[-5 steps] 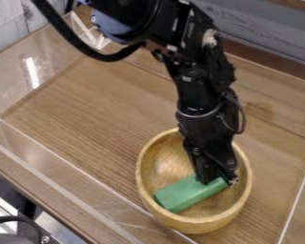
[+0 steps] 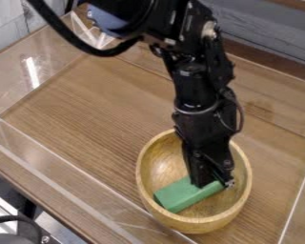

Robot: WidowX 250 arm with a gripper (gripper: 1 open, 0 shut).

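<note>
A yellow-tan bowl (image 2: 163, 209) stands at the lower middle of the wooden surface. In it lies a green rectangular block (image 2: 183, 193). The black gripper (image 2: 213, 179) reaches down from above into the bowl, its tip at the right end of the block and hiding part of it. Its fingers look close together; whether anything is between them is hard to see.
The wooden surface (image 2: 79, 119) is clear to the left of the bowl and to its right. A clear plastic strip runs along the left and front edge. A raised wooden ledge crosses the back right.
The gripper has shifted slightly left and up within the bowl. The block and bowl look almost unchanged.
</note>
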